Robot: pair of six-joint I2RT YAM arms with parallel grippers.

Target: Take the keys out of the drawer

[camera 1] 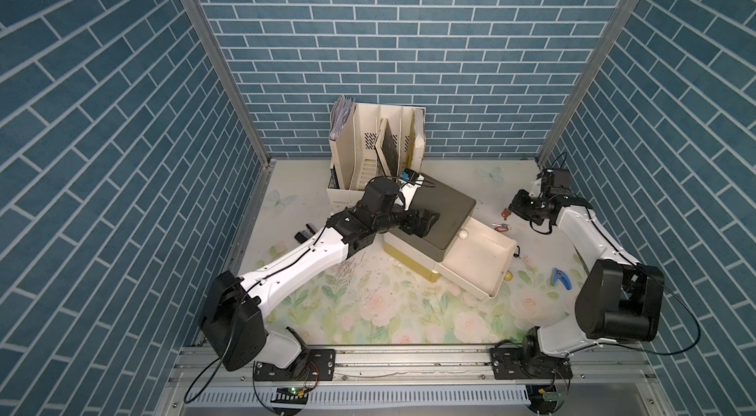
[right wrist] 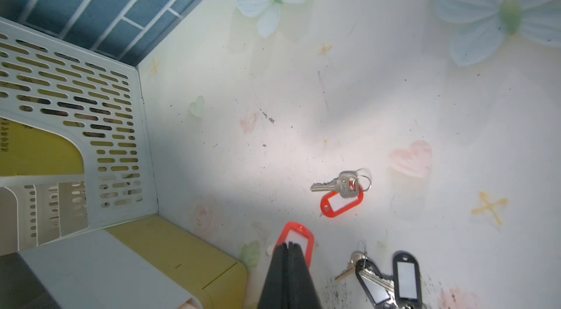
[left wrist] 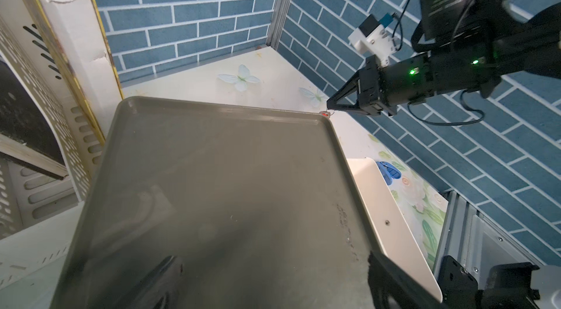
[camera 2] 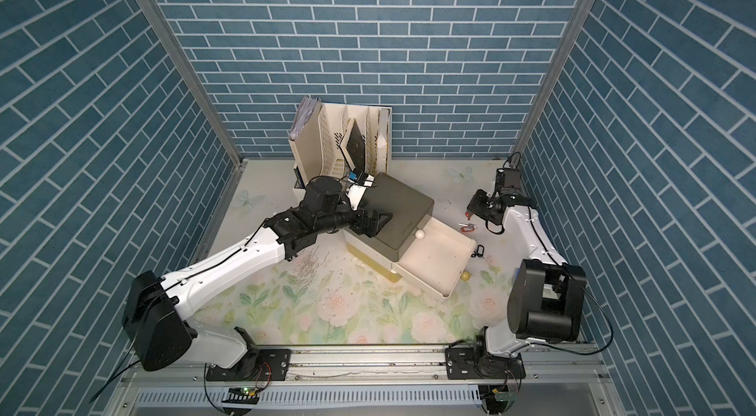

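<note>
Shut on a key with a red tag (right wrist: 297,237), my right gripper is out past the drawer, over the table on the right. Below it lie another red-tagged key (right wrist: 342,193) and keys with black tags (right wrist: 382,279), all on the tabletop. The cream drawer (camera 1: 477,287) is pulled out of its grey-topped cabinet (camera 1: 441,207); I see no keys in it, nor anything else (camera 1: 463,234). My left gripper is open above the cabinet's lid, its fingers wide apart with nothing between them.
A white file rack (camera 1: 346,197) with folders stands behind the cabinet. A blue object (camera 1: 560,279) lies at the front right, and a small yellow knob (camera 1: 508,276) sits on the drawer's front. Clear tabletop extends toward the back right.
</note>
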